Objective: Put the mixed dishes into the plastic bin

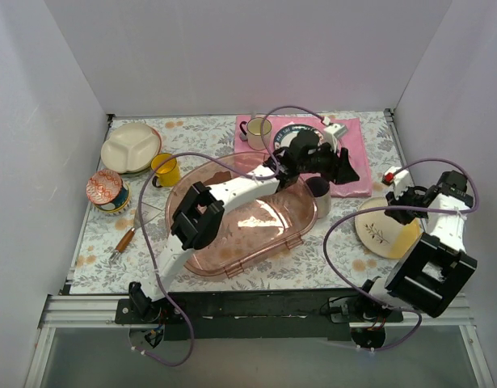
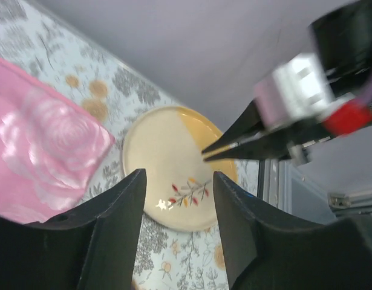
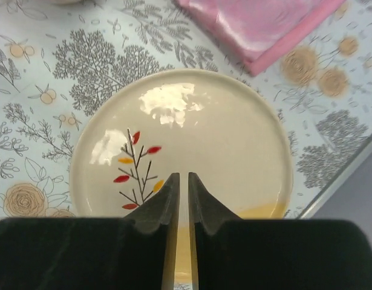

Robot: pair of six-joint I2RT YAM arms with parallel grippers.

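Note:
A cream plate (image 1: pixel 377 229) with a yellow edge and a leaf sprig lies flat on the patterned cloth at the right. Above it hovers my right gripper, its fingers parted by only a narrow gap with nothing between them. My left gripper stands open and empty over the pink cloth's front edge, left of the plate. The clear pinkish plastic bin (image 1: pixel 252 230) sits in the middle, partly covered by my left arm; a brownish patch shows near its back. Beside its right wall stands a dark-mouthed cup (image 1: pixel 319 194).
On the pink cloth (image 1: pixel 357 149) are a cream mug (image 1: pixel 256 133) and a dark-rimmed plate (image 1: pixel 290 132), partly hidden. At left are a divided plate (image 1: pixel 131 147), yellow mug (image 1: pixel 166 170), patterned bowls (image 1: pixel 107 188) and a spatula (image 1: pixel 127 238). Side walls bound the table.

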